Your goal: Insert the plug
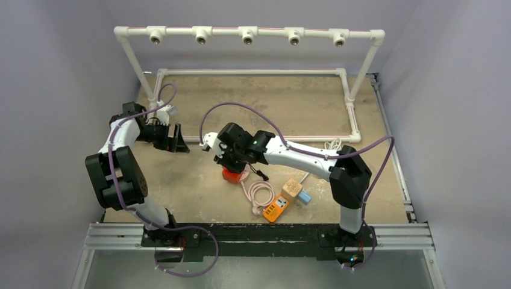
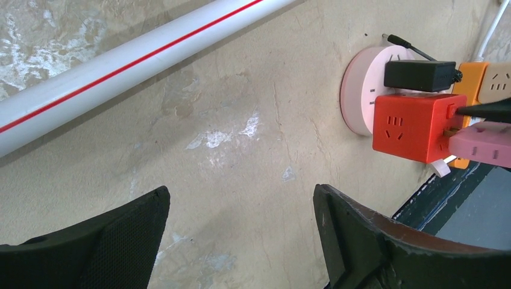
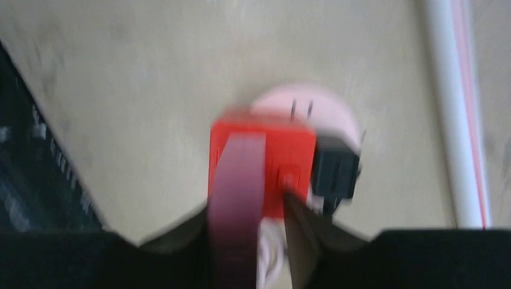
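Observation:
My right gripper (image 1: 229, 161) hangs over the red socket block (image 2: 410, 126) at the centre. In the blurred right wrist view it is shut on a pink plug (image 3: 238, 186), held against or just above the red block (image 3: 289, 144); whether it is in a socket I cannot tell. In the left wrist view the pink plug (image 2: 482, 141) is at the block's right side, with prongs visible. My left gripper (image 1: 172, 141) stands open at the left, its fingers empty over bare board.
A black adapter (image 2: 419, 75) and pink round socket (image 2: 355, 90) sit beside the red block. A coiled pink cable (image 1: 259, 192), orange strip (image 1: 274, 209), beige socket cube (image 1: 292, 188) and blue block (image 1: 304, 197) lie to the front right. A white pipe (image 2: 132, 66) crosses behind. The left-centre board is clear.

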